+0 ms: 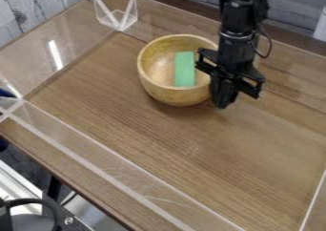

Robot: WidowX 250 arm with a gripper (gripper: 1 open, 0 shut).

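A tan bowl (162, 76) sits on the wooden table (152, 158) in the upper middle of the view, with a green block (185, 70) inside it. My black gripper (222, 98) is low at the bowl's right side, very close to its rim. The gripper looks shut, with nothing visible between its fingers; whether it touches the bowl is hard to tell.
A clear plastic container (116, 13) stands at the back left. Dark cables lie at the lower left corner. The front and right of the table are bare.
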